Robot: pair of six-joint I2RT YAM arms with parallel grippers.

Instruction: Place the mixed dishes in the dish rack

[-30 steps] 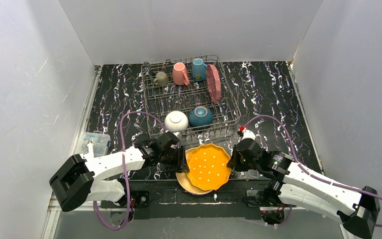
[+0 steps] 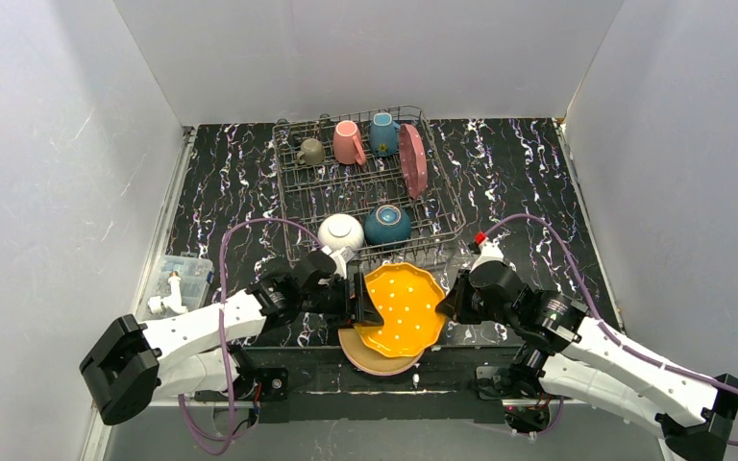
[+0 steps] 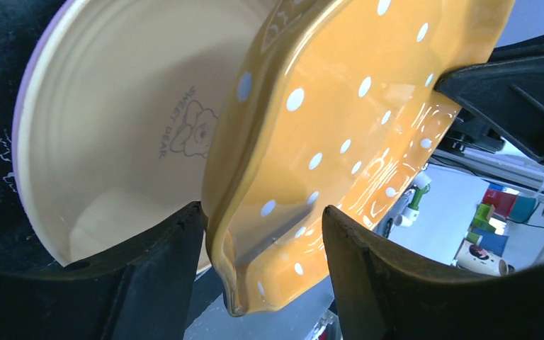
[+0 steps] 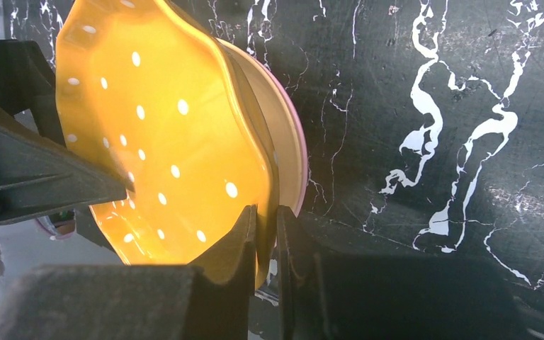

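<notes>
The yellow scalloped plate (image 2: 404, 309) with white dots is held up in front of the dish rack (image 2: 282, 182). My right gripper is shut on its rim in the right wrist view. At the opposite rim, my left gripper has its fingers apart, with the yellow plate's edge (image 3: 237, 212) between them and a gap still showing. Below lies a cream plate (image 3: 106, 142) with a purple rim and a bear print, partly covered by the yellow one in the top view.
The rack bears a pink plate (image 2: 413, 161) on edge, a white bowl (image 2: 340, 232), a teal bowl (image 2: 387, 225), a pink mug (image 2: 348, 144), a blue mug (image 2: 383, 134) and a small grey-green cup (image 2: 310, 152). Its middle has bare wire. A clear box (image 2: 192, 277) stands left.
The yellow plate has risen slightly toward the rack with my right gripper. My left gripper has turned and moved right, so that its fingers now overlap the plate's left rim.
</notes>
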